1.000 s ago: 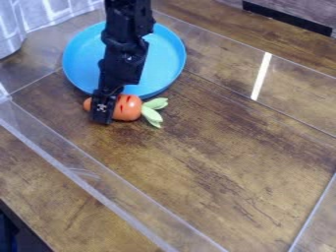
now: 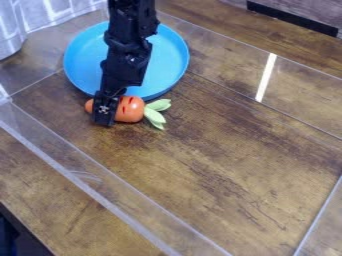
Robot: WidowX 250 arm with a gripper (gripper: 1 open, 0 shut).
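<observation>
A blue plastic plate [image 2: 164, 62] lies at the upper left of the table. Just below it an orange toy carrot [image 2: 130, 110] with pale green leaves [image 2: 155, 112] rests on the wood. The black gripper [image 2: 108, 109] is lowered over the carrot's left part, its arm crossing the plate. Whether its fingers are closed on the carrot or only around it, I cannot tell, as they are dark and overlap it.
The wooden table [image 2: 241, 170] is clear to the right and in front. Transparent strips run along the left and right. A white object [image 2: 16, 22] sits at the top left corner.
</observation>
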